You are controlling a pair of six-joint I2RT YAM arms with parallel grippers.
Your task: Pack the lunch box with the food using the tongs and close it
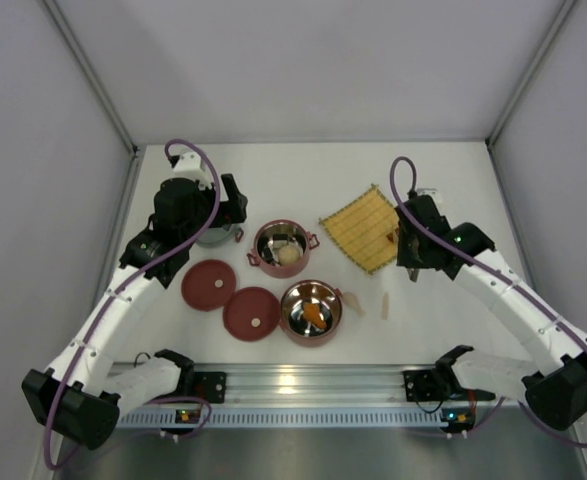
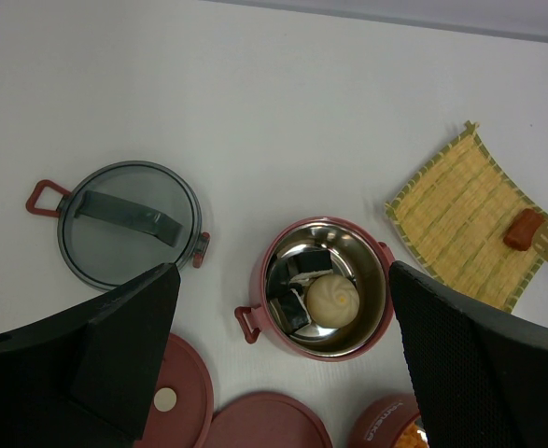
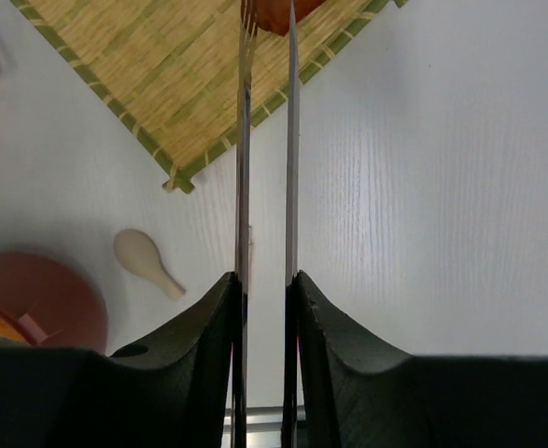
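My left gripper is open and empty above the pot, which holds a bun and dark pieces. My right gripper holds long metal utensils pointing forward; their tips are at a reddish-brown piece over the bamboo mat. Whether the tips grip it is unclear. A second pot holds orange food. The glass lid lies at the left.
Two red lids lie at front left. A wooden spoon and a pale strip lie right of the second pot. The right and back are clear.
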